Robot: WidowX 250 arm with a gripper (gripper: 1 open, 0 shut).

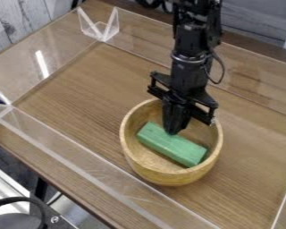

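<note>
A black robot arm reaches down from the top to a wooden bowl (146,163) near the middle of the table. In the bowl lies a green block (170,143), lying diagonally. My gripper (173,121) is over the bowl, at the middle of the block's back long side; its fingertips are dark and small.
The wooden table (74,89) is mostly clear to the left and right of the bowl. Clear plastic pieces are at the back left and along the left edge. A dark cable (26,215) lies at the bottom left.
</note>
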